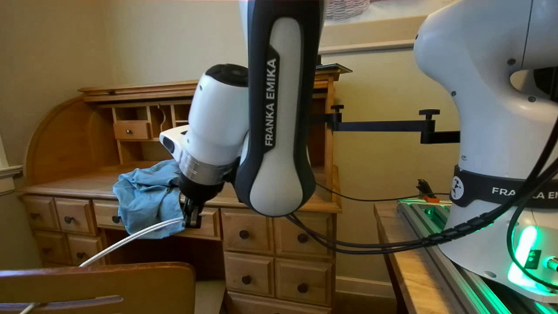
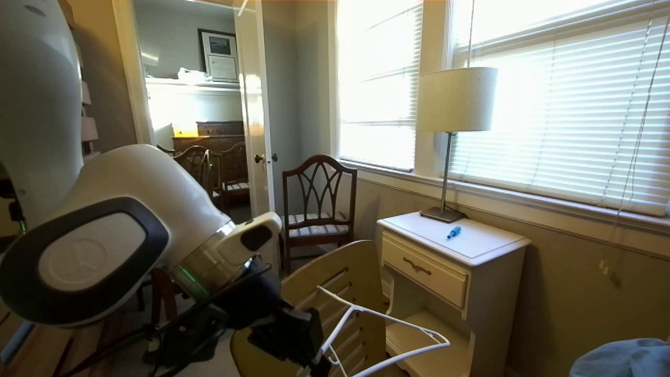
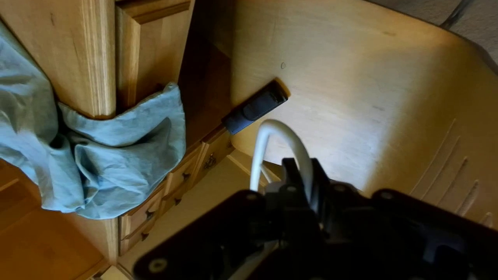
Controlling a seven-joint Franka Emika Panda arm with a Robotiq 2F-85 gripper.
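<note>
A thin white hanger is held in my gripper, which is shut on it. In exterior view 2 the hanger's frame sticks out past the black gripper, in front of the wooden chair back. The wrist view shows a curved white piece of it rising between the dark fingers. A blue cloth hangs over the front edge of the roll-top desk, behind the gripper in exterior view 1. The hanger and the cloth appear apart in the wrist view.
A wooden chair stands in front of the desk. On its pale surface in the wrist view lies a small black object. A white nightstand carries a lamp and a small blue item.
</note>
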